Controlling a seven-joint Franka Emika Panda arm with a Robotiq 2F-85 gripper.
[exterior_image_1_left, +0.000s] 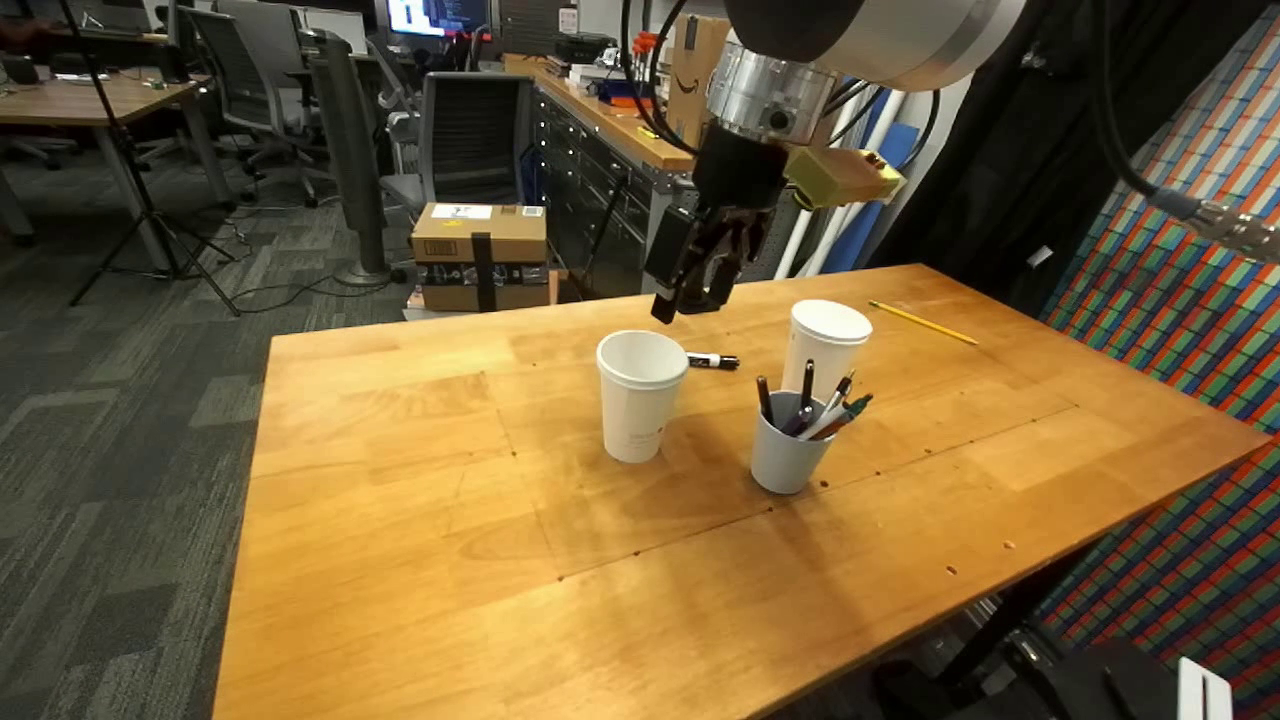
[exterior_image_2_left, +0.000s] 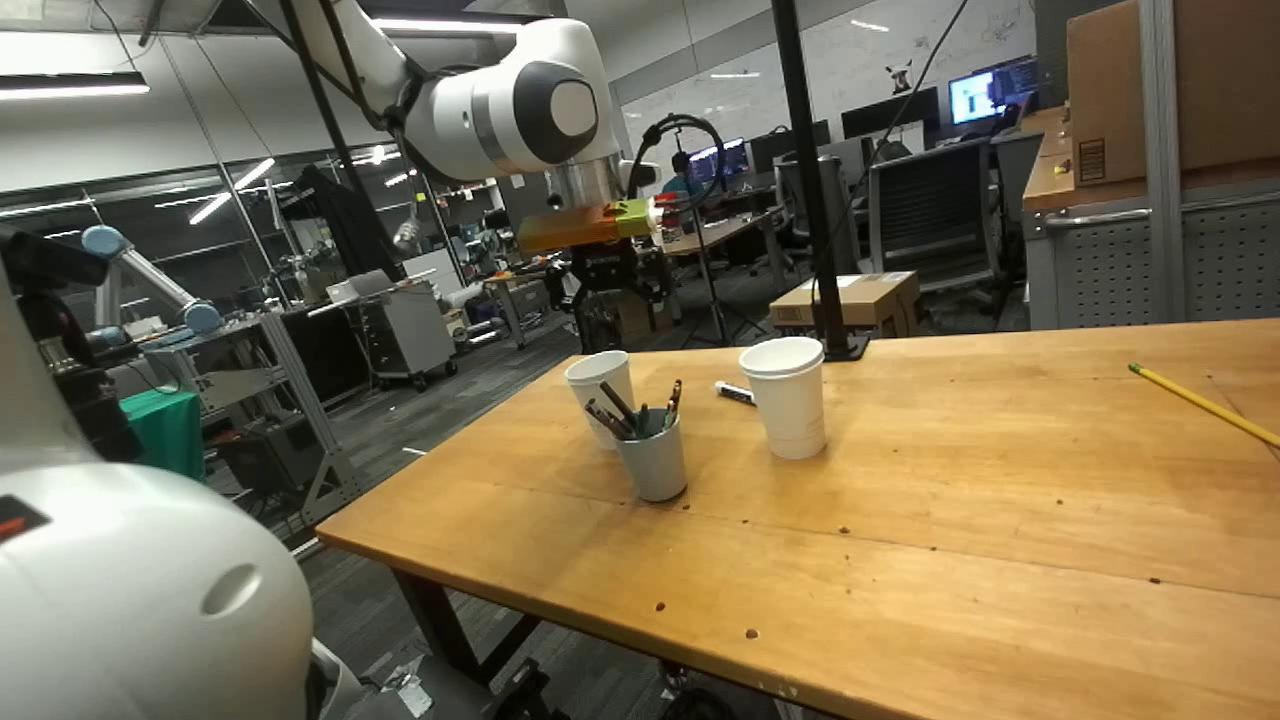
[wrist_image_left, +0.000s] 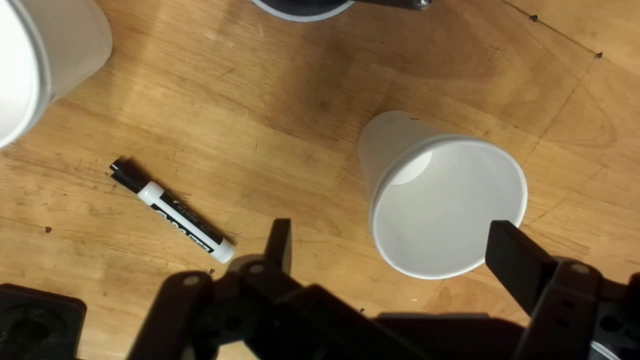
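My gripper hangs above the table, open, and nothing is between its fingers. In the wrist view, a white paper cup (wrist_image_left: 447, 210) stands below, its open rim near the right finger. A black-and-white marker (wrist_image_left: 174, 210) lies on the wood to the left of the fingers. Another white cup (wrist_image_left: 72, 48) is cut off by the upper left corner; exterior view 1 shows this second cup (exterior_image_1_left: 822, 354) further right. A small grey cup (exterior_image_1_left: 786, 462) holds several pens, standing between the two white cups in front.
A yellow pencil (exterior_image_1_left: 921, 322) lies near the far right of the wooden table. The near and left parts of the tabletop are clear. Beyond the far edge, a cardboard box (exterior_image_1_left: 480, 252) sits off the table.
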